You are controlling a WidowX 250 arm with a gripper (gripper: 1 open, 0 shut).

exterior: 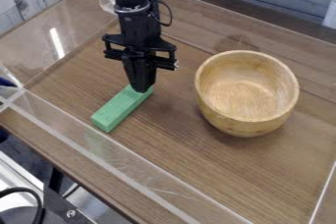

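The black robot arm comes down from the top of the view, and its gripper (137,77) is shut, with nothing seen between its fingers. Its tips are just above the far end of a green block (121,108), which lies lengthwise on the wooden table (237,189). Whether they touch the block cannot be told.
A round, light wooden bowl (247,90) stands to the right of the gripper. The table is clear in front and behind. A transparent edge runs along the left, with black cables at the lower left corner.
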